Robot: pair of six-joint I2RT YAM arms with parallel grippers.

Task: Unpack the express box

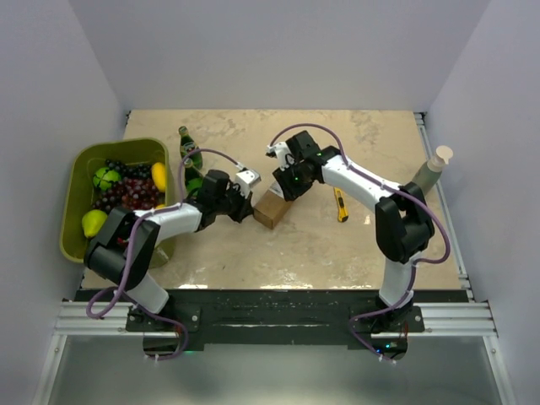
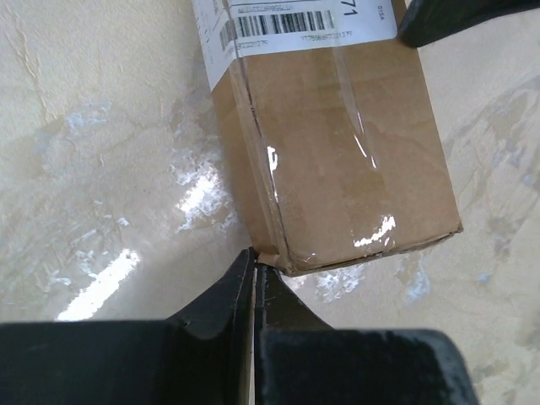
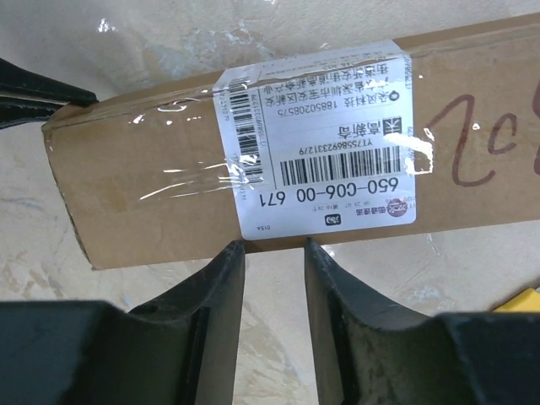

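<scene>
A long brown cardboard express box (image 1: 272,210) lies in the middle of the table, with a white barcode label (image 3: 321,160) and tape on top. My left gripper is shut on the box's near corner at its left end. My right gripper is part open over the box's long edge beside the label, its two fingertips apart at that edge.
A yellow box cutter (image 1: 341,203) lies right of the box. A green bin of fruit (image 1: 75,169) stands at the left, green bottles (image 1: 187,143) beside it. A pale bottle (image 1: 430,170) is at the far right. The front table area is clear.
</scene>
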